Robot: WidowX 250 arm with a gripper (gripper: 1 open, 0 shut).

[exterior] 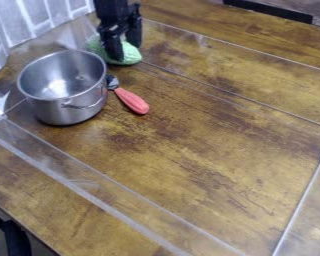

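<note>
My dark gripper [120, 45] reaches down from the top edge at the back left, over a green object [133, 58] lying behind the pot; whether its fingers are open or closed on it is hard to make out. A steel pot [63, 100] stands at the left. A utensil with a pink handle [133, 100] lies just right of the pot, its metal head pointing back toward the green object.
The wooden table [223, 140] is clear across the middle and right. A pale ribbed backdrop [23, 25] is at the back left, and a dark edge runs along the top right.
</note>
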